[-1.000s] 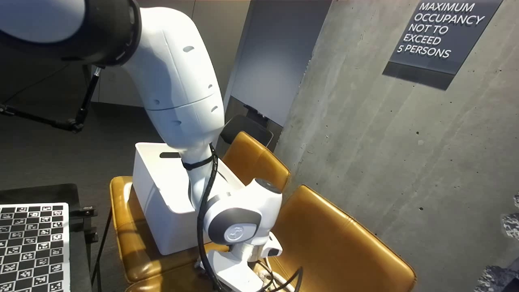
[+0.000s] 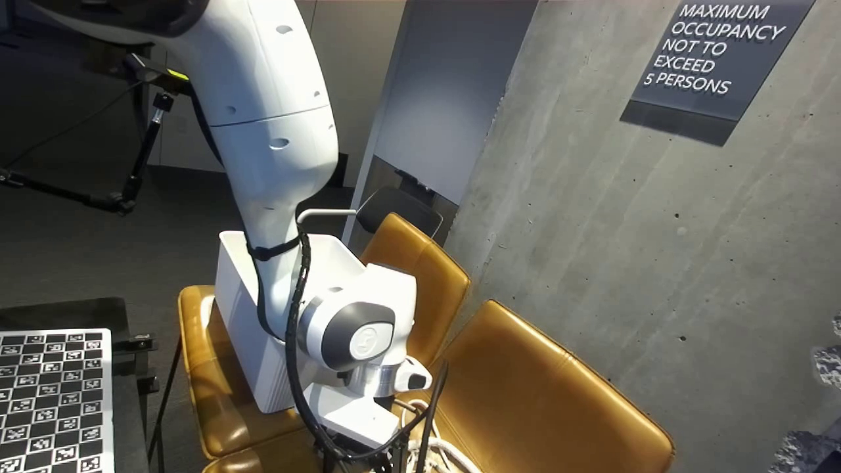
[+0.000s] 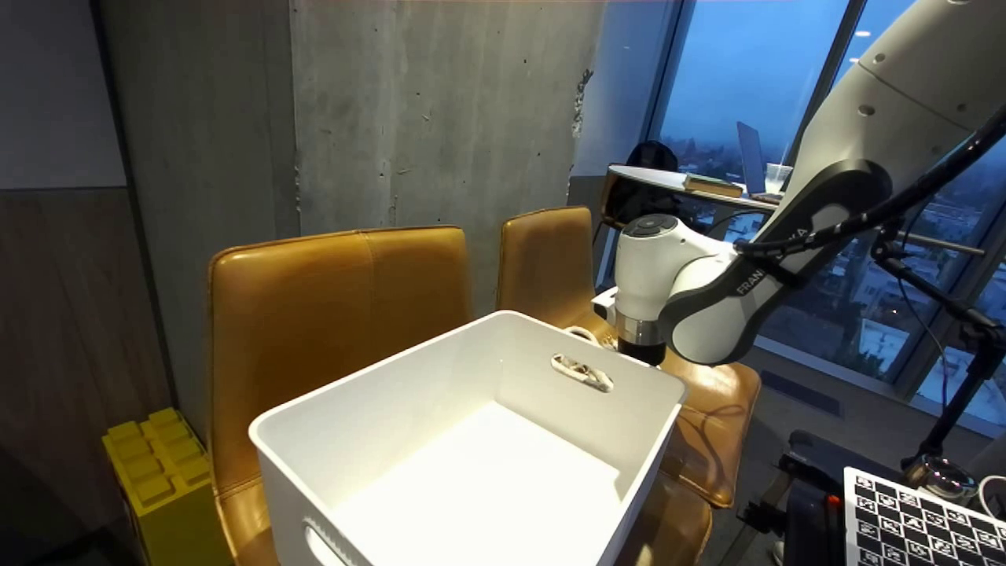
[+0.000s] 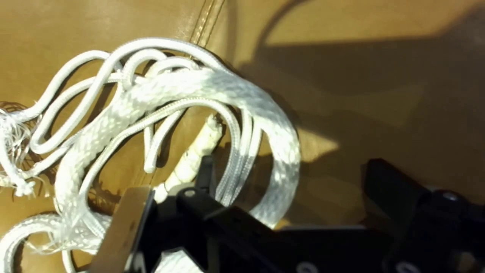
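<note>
A tangle of white rope (image 4: 195, 82), one thick braid with several thinner cords, lies on the tan leather chair seat (image 4: 345, 22). Directly over its right side, my gripper is open, its dark fingers (image 4: 207, 175) spread wide. Part of the thick braid's loop shows in the gap between them, not gripped. The wrist view does not tell whether the fingertips touch the seat. In exterior view 1 some of the rope (image 2: 453, 453) shows beside the hand; the fingers are mostly hidden there.
An empty-looking white bin (image 3: 504, 335) with handle slots stands on the neighbouring chair, close beside the arm. Chair backs (image 2: 544, 386) rise next to the hand. A black-and-white marker board (image 2: 55, 402) lies off to one side.
In exterior view 1 the arm and hand have shifted left, nearer the bin. More of the rope now shows beside the hand. The bin has stayed put.
</note>
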